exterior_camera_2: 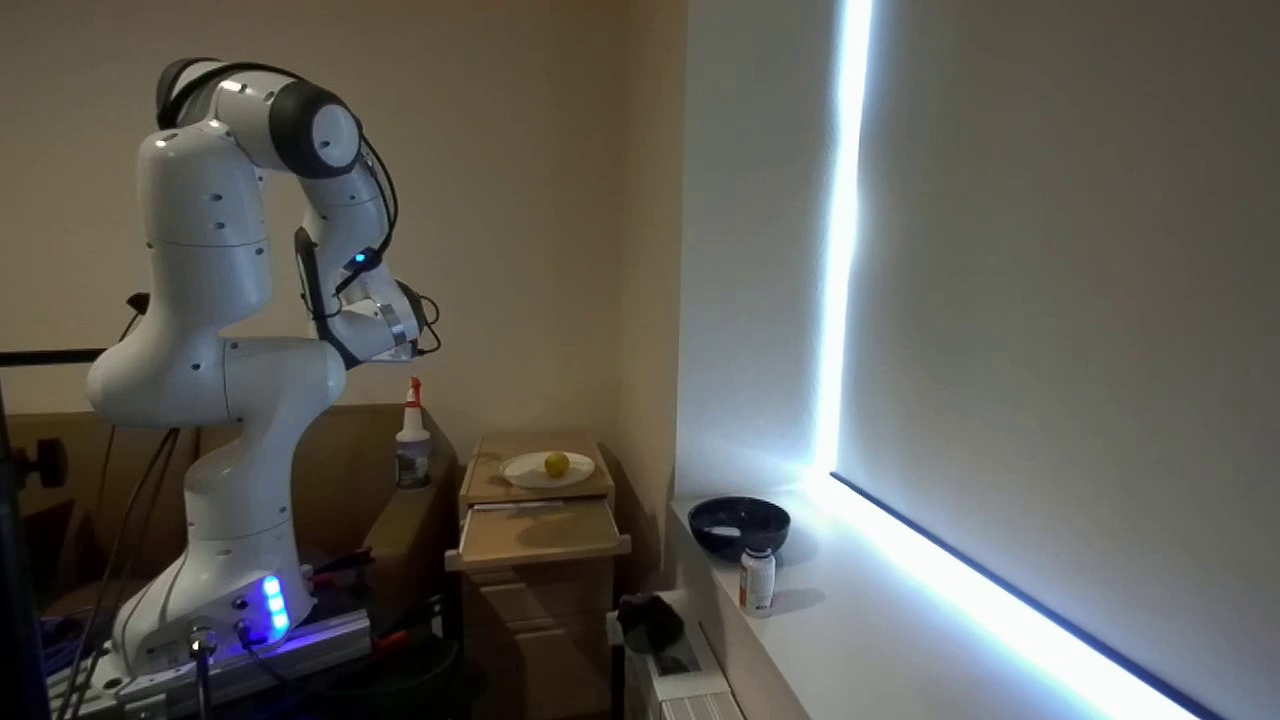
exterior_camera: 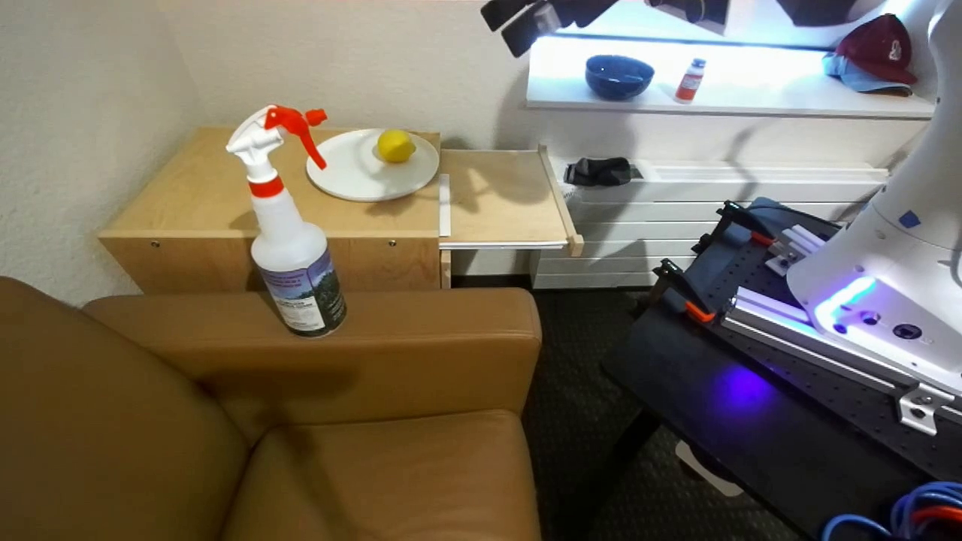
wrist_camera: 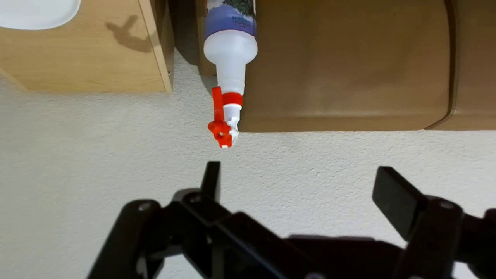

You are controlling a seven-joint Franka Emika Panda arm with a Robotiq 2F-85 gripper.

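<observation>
With its fingers wide apart and nothing between them, my gripper is open in the wrist view. In exterior view 1 only part of the gripper (exterior_camera: 506,28) shows, at the top edge, high above the cabinet. A white spray bottle (exterior_camera: 293,248) with a red trigger stands upright on the sofa's armrest. The wrist view has this spray bottle (wrist_camera: 231,53) ahead of the fingers and clear of them. A yellow lemon (exterior_camera: 394,146) rests on a white plate (exterior_camera: 347,185) atop the wooden cabinet (exterior_camera: 198,194).
The cabinet's pull-out shelf (exterior_camera: 500,203) is extended and bare. On the windowsill (exterior_camera: 766,99) are a dark blue bowl (exterior_camera: 618,77), a small pill bottle (exterior_camera: 690,81) and caps (exterior_camera: 875,54). A black cloth-like item (exterior_camera: 600,171) lies on the radiator. The sofa seat (exterior_camera: 388,478) is clear.
</observation>
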